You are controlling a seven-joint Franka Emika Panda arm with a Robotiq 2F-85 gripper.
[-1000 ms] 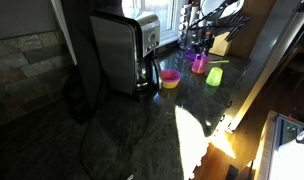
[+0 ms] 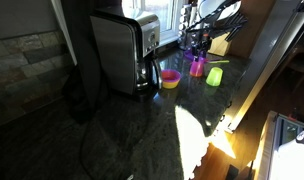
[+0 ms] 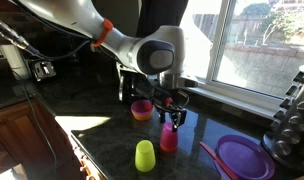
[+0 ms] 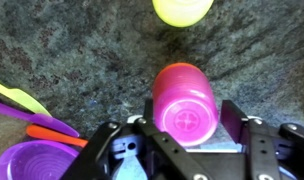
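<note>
A pink cup (image 4: 185, 108) stands upside down in the middle of the wrist view, its round base facing the camera, with an orange rim showing beyond it. My gripper has its fingers on either side of this cup, fingers part open with narrow gaps visible beside it. In exterior view 2 the arm reaches down from above, and the purple-pink top (image 3: 169, 127) sits over a redder lower part (image 3: 169, 143). A yellow-green cup (image 3: 145, 155) stands apart, close by on the counter. Contact between fingers and cup is hard to make out.
Colored bowls (image 2: 170, 78) lie by the coffee maker (image 2: 129, 50). A purple dish (image 3: 242, 155) with a utensil on it is near a spice rack (image 3: 292, 115). In the wrist view, a purple dish (image 4: 37, 160) and utensils (image 4: 22, 98) lie left. The near counter is clear.
The pink cup and the gripper appear slightly lower and a little farther left in exterior view 1. The green cup and the bowls have not moved.
</note>
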